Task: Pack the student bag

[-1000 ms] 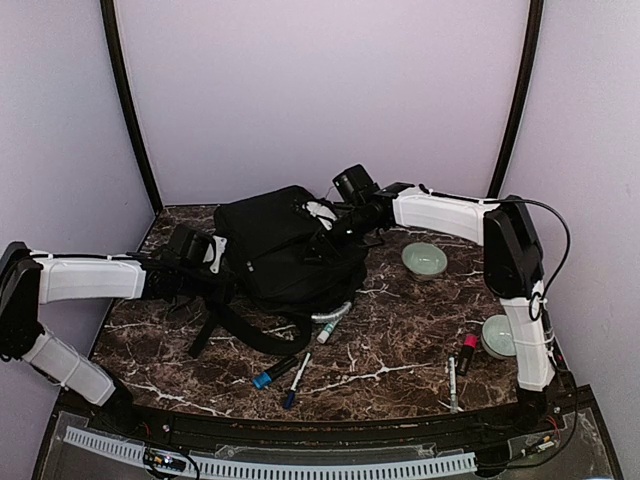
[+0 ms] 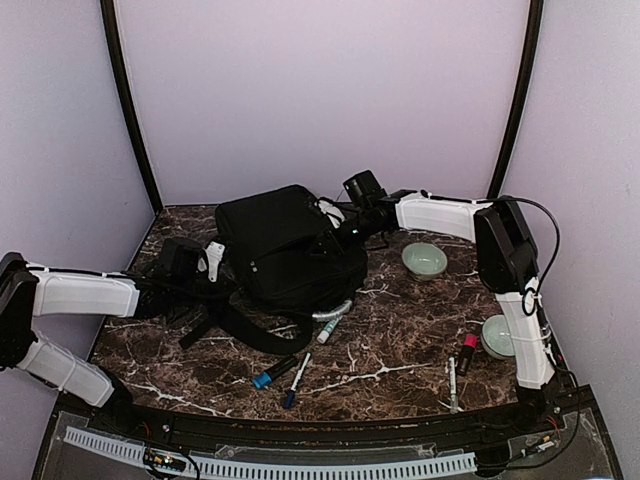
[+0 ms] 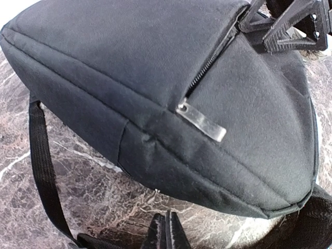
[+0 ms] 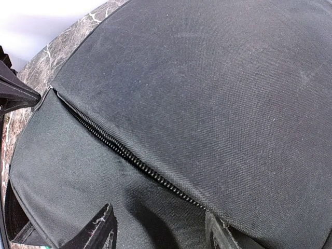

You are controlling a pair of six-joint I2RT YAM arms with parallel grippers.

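Observation:
The black bag (image 2: 262, 225) lies across the back middle of the table, its zip (image 4: 155, 175) partly open. Beside the bag's lower left edge, my left gripper is shut with its fingers together and empty. The bag edge lies outside those fingers, and marble shows between. A metal zip pull (image 3: 205, 124) hangs at the near end of the zip. Over the bag's front panel my right gripper is open, fingers wide apart; no fabric is visibly pinched. A black strap (image 2: 255, 338) trails over the table.
A blue-ended dark marker (image 2: 272, 373), a pen (image 2: 298, 380) and a green-and-white tube (image 2: 328, 330) lie in front of the bag. On the right are two pale bowls (image 2: 425, 259), a pink-ended marker (image 2: 466, 355) and a white pen (image 2: 453, 385). Front centre-right is clear.
My left arm moved left. Its fingers closed just outside the black bag's lower left edge and missed it. My right gripper has moved to the back right and down.

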